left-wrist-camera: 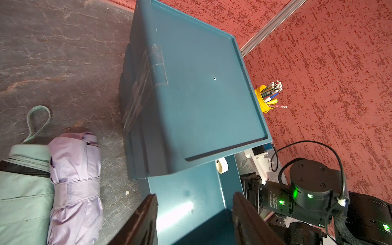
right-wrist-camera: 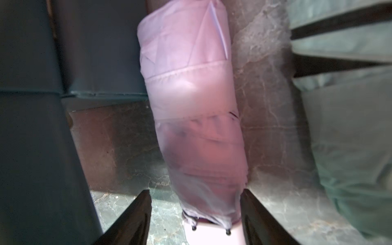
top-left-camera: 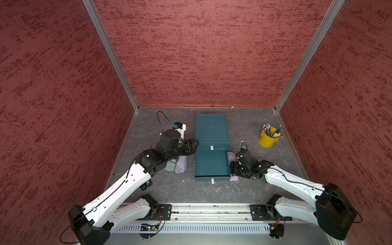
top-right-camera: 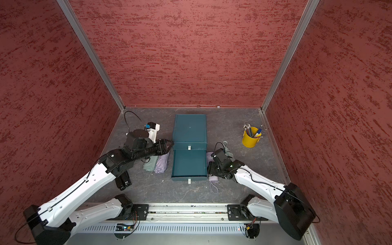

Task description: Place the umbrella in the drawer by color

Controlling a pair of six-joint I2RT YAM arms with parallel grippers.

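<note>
The teal drawer unit stands mid-table, its empty drawer pulled out toward the front. Left of it lie a lilac folded umbrella and a mint green one. My left gripper hangs high near the unit's left side, fingers apart, nothing visible between them. Right of the drawer my right gripper is open, low over another lilac umbrella, its fingers on either side of that umbrella's lower end, with a green one alongside.
A yellow cup of pens stands at the back right. The back of the table on both sides of the unit has bare stretches. Red walls enclose the table on three sides.
</note>
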